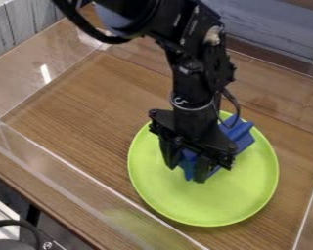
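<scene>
My black gripper [190,153] reaches down over a green plate [211,205] in the middle right of the camera view. It is shut on a blue object [246,136], which shows on both sides of the fingers and behind them, partly hidden by the gripper. The object lies over the plate; whether it rests on it cannot be told.
The wooden surface [87,117] is clear to the left and behind. Clear low walls edge it at the left and front, and a pale blue-grey panel stands at the back right. A black cable runs at the lower left.
</scene>
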